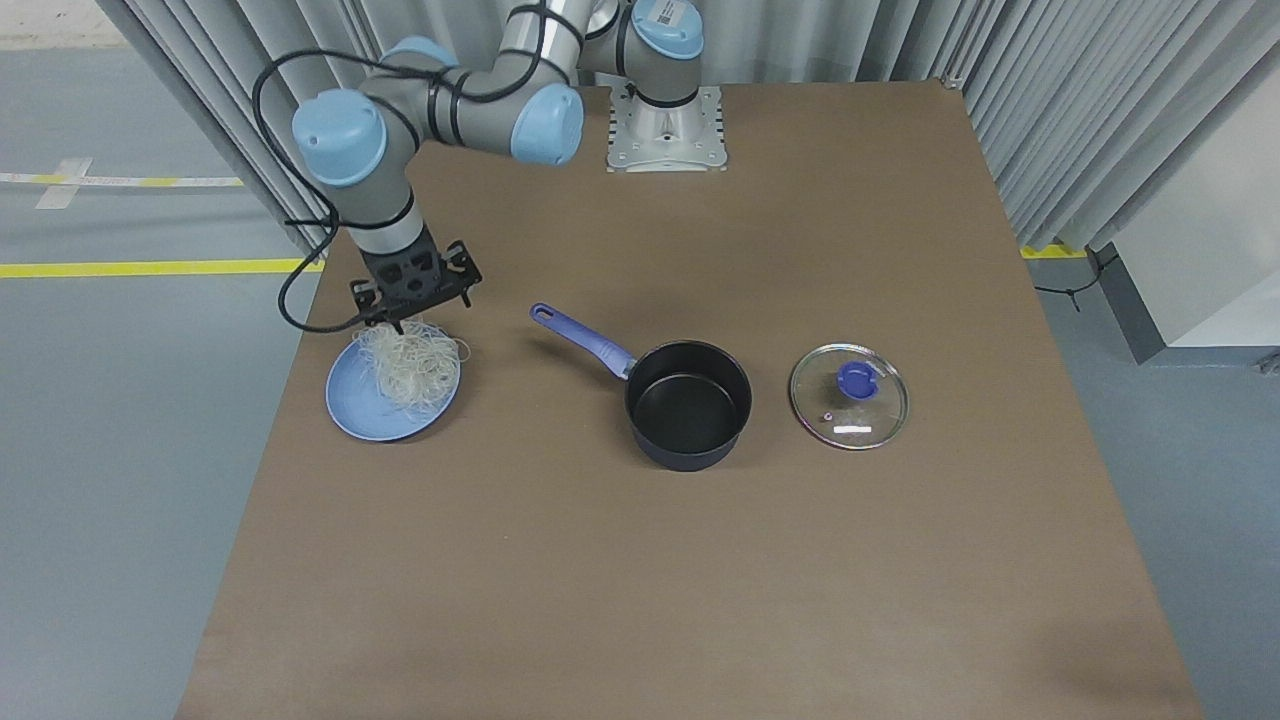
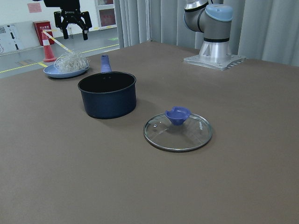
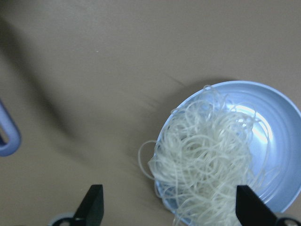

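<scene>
A blue plate (image 1: 360,396) holds a loose heap of white noodles (image 1: 410,366), some strands hanging over the rim. My gripper (image 1: 432,312) is above the plate, open, its fingers empty and spread either side of the heap in the wrist view. To the plate's right stands a dark saucepan (image 1: 686,420) with a blue handle (image 1: 582,336) pointing back-left; it is empty. A glass lid (image 1: 816,408) with a blue knob (image 1: 858,379) lies flat on the table, right of the pan.
The brown table (image 1: 684,576) is clear at the front and back right. My arm's base (image 1: 666,144) stands at the back edge, with grey curtains behind it. Floor lies beyond both side edges.
</scene>
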